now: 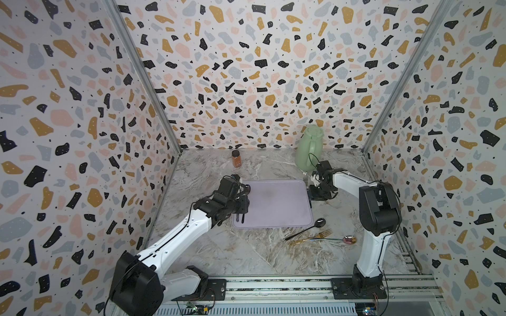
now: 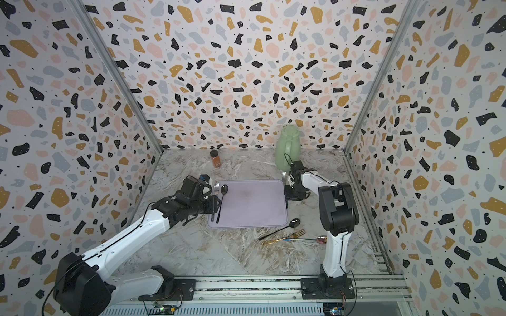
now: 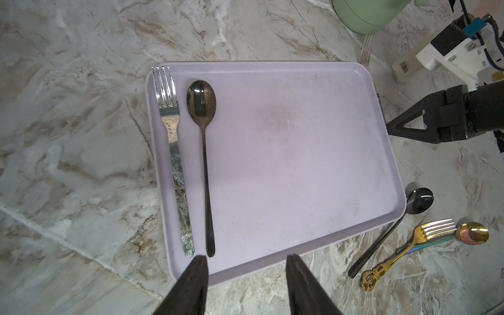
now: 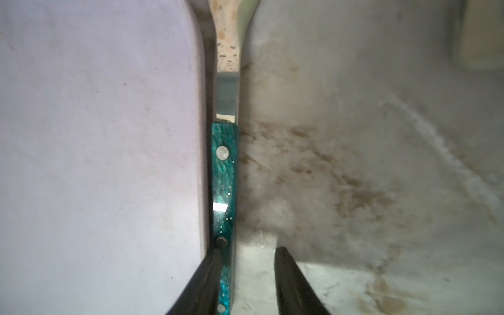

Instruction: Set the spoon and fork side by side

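On the lilac tray (image 3: 294, 157) a silver fork (image 3: 178, 183) and a dark spoon (image 3: 201, 105) lie side by side at the left. My left gripper hangs open above the tray's near-left part, empty. Outside the tray's right wall lies a fork with a teal handle (image 4: 223, 189), its silver tines (image 3: 366, 50) near the pitcher. My right gripper is low over that handle's near end, fingers apart, one beside the handle at the tray wall.
A green pitcher (image 1: 309, 150) and an orange jar (image 1: 236, 159) stand behind the tray. A black spoon (image 3: 420, 200), a gold fork (image 3: 399, 257) and a gold-headed spoon (image 3: 471, 233) lie at the front right. The left table is clear.
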